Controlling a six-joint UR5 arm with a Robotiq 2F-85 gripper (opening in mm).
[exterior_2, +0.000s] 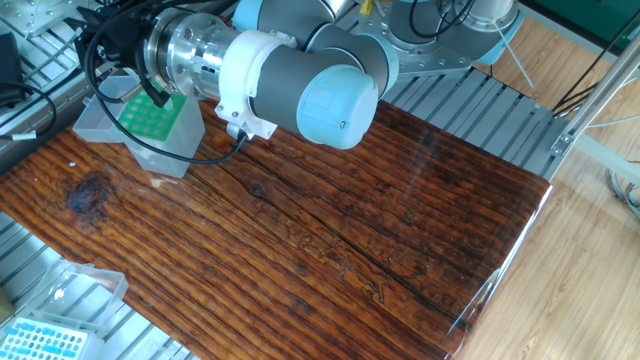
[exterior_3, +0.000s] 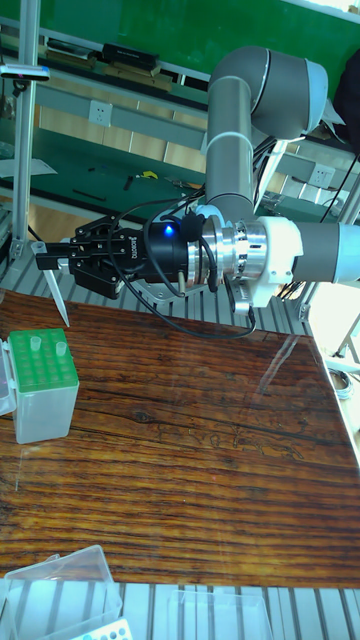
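Note:
In exterior view 3 my gripper points left, level above the back left of the table. It is shut on a pale pointed pipette tip, which hangs slightly tilted, its point downward. Below it stands a translucent tip box with a green perforated top. A couple of pale tips stick up from that top. The hanging tip is clear of the box. From exterior view 2 the dark gripper shows only in part; cables cover its fingers, and the held tip cannot be made out there.
The box's clear lid stands open at its left side. Another clear box with blue-and-white contents lies at the front left, off the wooden table. The table's middle and right are bare. A black cable loops from the wrist.

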